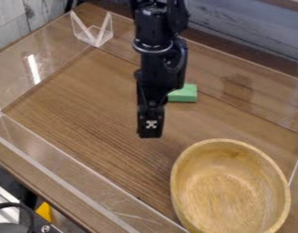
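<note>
The black arm reaches down from the top centre, its gripper (150, 126) open above the wooden table, with nothing visible between the fingers. Behind it, right of the wrist, lies a green block (184, 93), partly hidden by the arm. A large tan bowl (231, 193) sits at the front right, below and to the right of the gripper.
The table (78, 118) is bare to the left and centre. Clear plastic pieces stand at the top left and left edge. A wall runs along the back right. A cable and a small yellow object show at the bottom left corner.
</note>
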